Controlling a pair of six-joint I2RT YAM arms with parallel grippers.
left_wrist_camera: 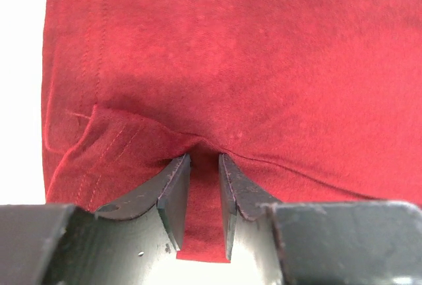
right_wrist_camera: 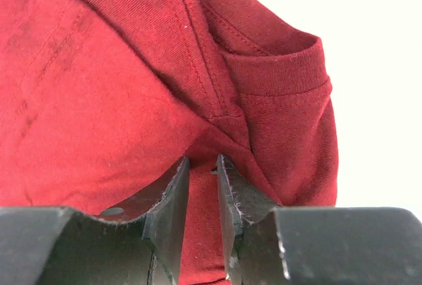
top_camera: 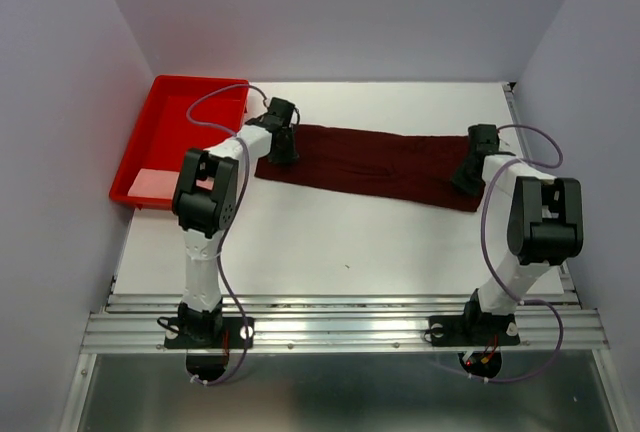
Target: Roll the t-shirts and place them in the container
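Observation:
A dark red t-shirt (top_camera: 380, 160), folded into a long flat strip, lies across the back half of the white table. My left gripper (top_camera: 285, 160) is at the strip's left end, its fingers pinching a ridge of the cloth; in the left wrist view the t-shirt (left_wrist_camera: 217, 54) bunches between the fingertips. At the right end stands my right gripper (top_camera: 466, 188), low against the fabric. The right wrist view shows its fingers (right_wrist_camera: 224, 173) a little apart, with a fold of the t-shirt (right_wrist_camera: 119, 113) at the tips and a hemmed opening beside them.
A red bin (top_camera: 185, 117) stands at the left edge of the table, with a folded pink cloth (top_camera: 155, 184) in its front part. The white table (top_camera: 350, 242) is clear in front of the strip. Grey walls rise at the back and both sides.

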